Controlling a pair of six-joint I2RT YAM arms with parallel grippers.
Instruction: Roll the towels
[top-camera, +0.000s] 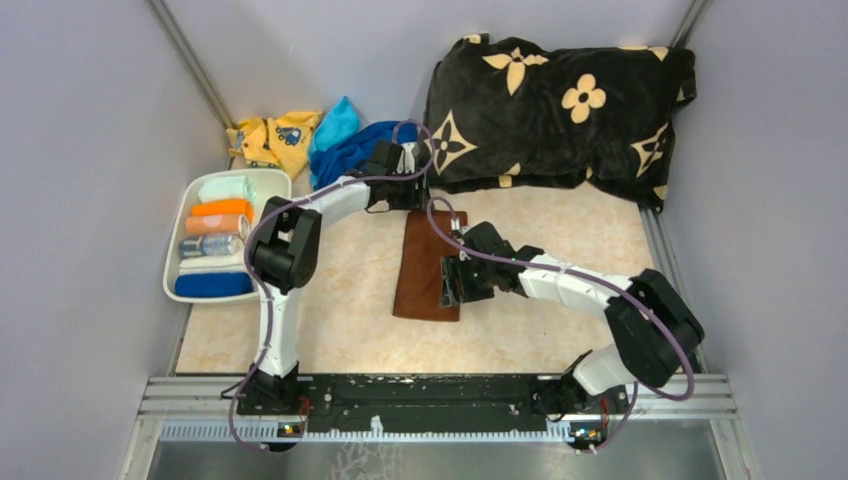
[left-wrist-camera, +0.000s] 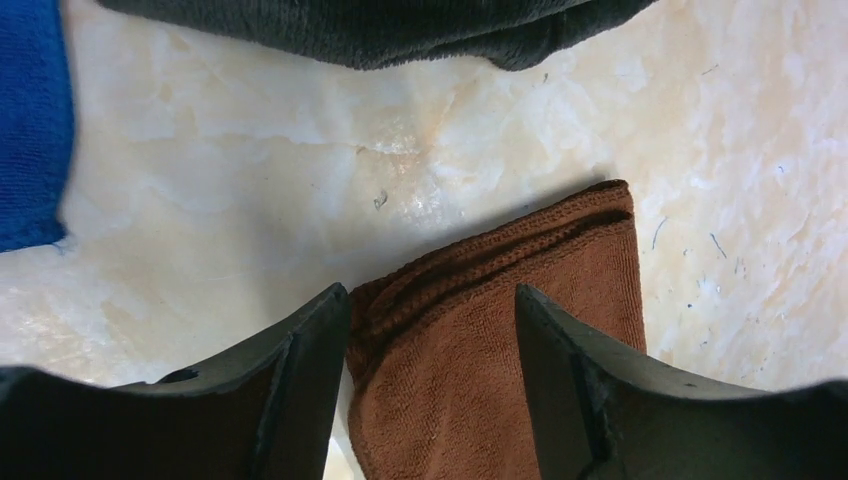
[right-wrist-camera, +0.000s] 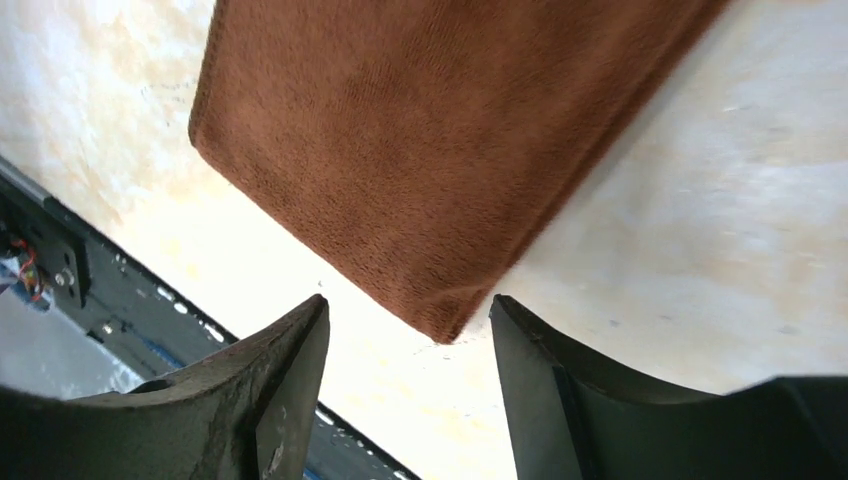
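Observation:
The brown towel (top-camera: 424, 265) lies folded into a long strip on the table's middle, nearly straight front to back. Over its far left corner is my left gripper (top-camera: 415, 205); the left wrist view shows its fingers (left-wrist-camera: 310, 375) apart, with the towel's creased far end (left-wrist-camera: 500, 255) beneath and between them. My right gripper (top-camera: 452, 283) stands open above the towel's near right part. In the right wrist view the towel's near corner (right-wrist-camera: 440, 320) shows between and beyond the parted fingertips. Neither gripper visibly pinches the cloth.
At the left a white bin (top-camera: 178, 228) holds several rolled towels. Yellow cloth (top-camera: 285, 140) and a blue towel (top-camera: 350, 150) lie behind it. A large black patterned blanket (top-camera: 560, 120) fills the back right. Table on both sides of the brown towel is bare.

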